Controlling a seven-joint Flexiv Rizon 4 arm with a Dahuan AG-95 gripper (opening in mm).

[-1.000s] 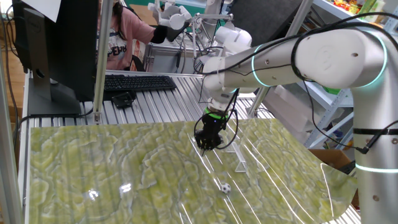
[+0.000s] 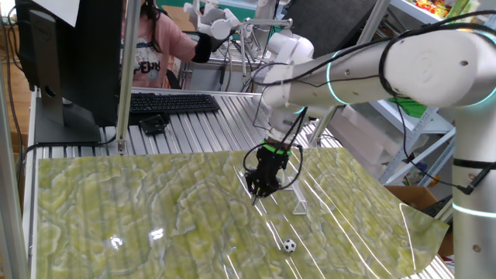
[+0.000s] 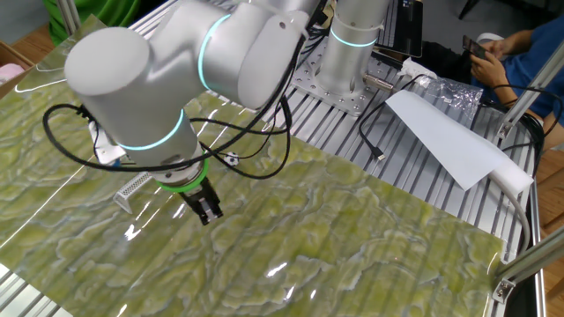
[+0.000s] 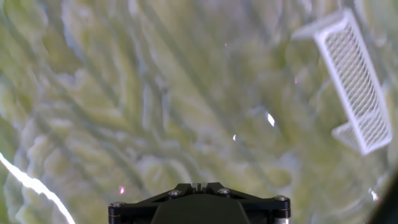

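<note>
A small black-and-white soccer ball [image 2: 289, 246] lies on the green marbled mat, nearer the front edge than my gripper [image 2: 256, 199]. In the second exterior view the ball [image 3: 232, 158] shows beyond the gripper [image 3: 210, 219], among looping cables. A white toy goal with a mesh panel [image 4: 359, 81] stands on the mat at the right of the wrist view, clear of my fingers. Part of that goal [image 2: 300, 204] is hidden by the arm in the first exterior view. My gripper points down over the mat, shut, with nothing visible between its fingers. The ball is outside the wrist view.
The green mat [image 2: 139, 217] is bare to the left of the gripper. Behind it are a keyboard [image 2: 174, 103] and a monitor [image 2: 74, 66]. A white sheet [image 3: 445, 136] lies beside the mat near the robot base. A person sits at the back.
The ball has rolled toward the front and slightly right, away from the gripper. The arm and gripper have shifted slightly; the goal has stayed put.
</note>
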